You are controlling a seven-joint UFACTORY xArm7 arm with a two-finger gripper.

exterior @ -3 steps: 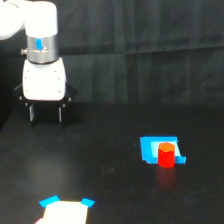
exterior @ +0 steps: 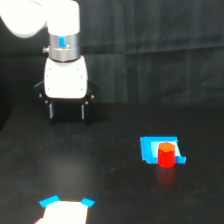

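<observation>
In the camera view, a small red block (exterior: 166, 156) stands upright at the right, over the front part of a pale square edged with blue tape (exterior: 157, 138). Far from it, at the upper left, hangs my gripper (exterior: 67, 113) under the white arm. Its two thin fingers are apart and only dark background shows between them.
At the bottom left edge lies a pale square (exterior: 66, 213) with blue tape at its corners, cut off by the frame. The dark tabletop (exterior: 110, 150) between the two squares is bare. A dark curtain (exterior: 150, 50) closes off the back.
The arm and gripper have shifted to the right. The red block and both taped squares have stayed in place.
</observation>
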